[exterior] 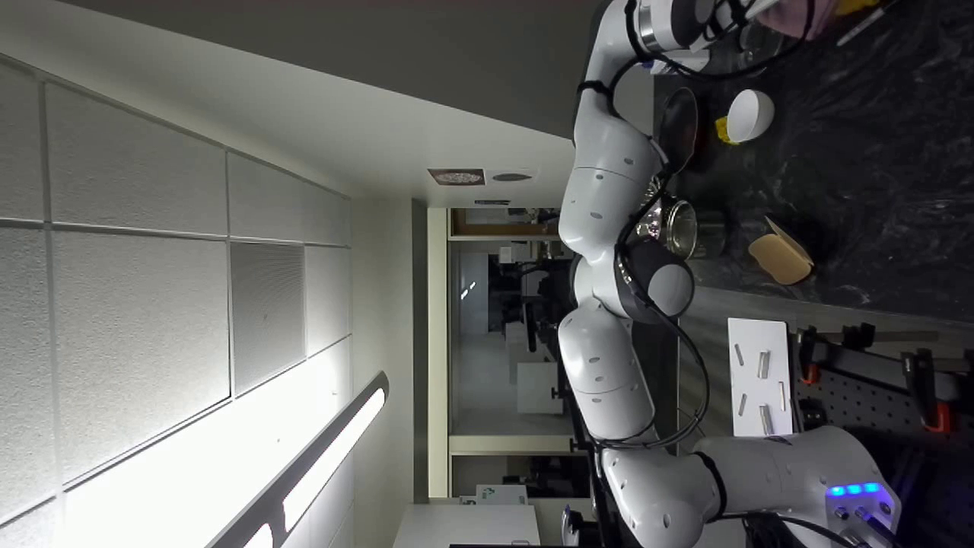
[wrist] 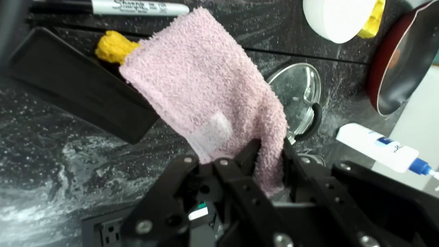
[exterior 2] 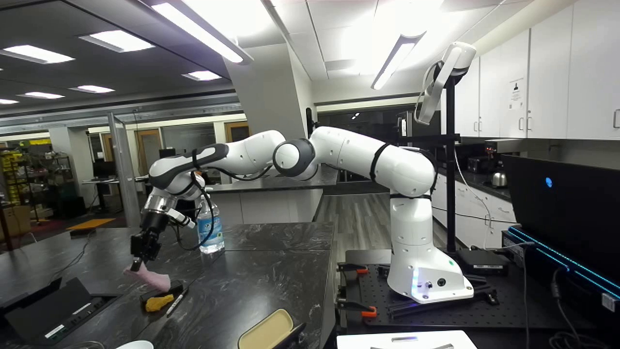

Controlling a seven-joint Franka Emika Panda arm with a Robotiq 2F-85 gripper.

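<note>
A pink fluffy cloth (wrist: 205, 74) fills the middle of the wrist view, folded between the black fingers of my gripper, which is shut on it. One end bulges up between the fingers, while the wide part spreads out ahead and covers part of what lies beneath. From exterior view 2 the cloth (exterior 2: 152, 279) hangs from my gripper (exterior 2: 138, 264) above the dark table. In exterior view 1 the pink cloth (exterior: 794, 17) shows only at the top edge, and the gripper's fingers are out of sight there.
Under the cloth's edge lie a black tray (wrist: 78, 82) and a yellow lump (wrist: 115, 47). Around it are a marker (wrist: 140, 7), a glass lid (wrist: 298, 88), a white bowl (wrist: 335, 18), a red pan (wrist: 395, 61) and a white bottle (wrist: 378, 146). A water bottle (exterior 2: 210, 224) stands near the arm.
</note>
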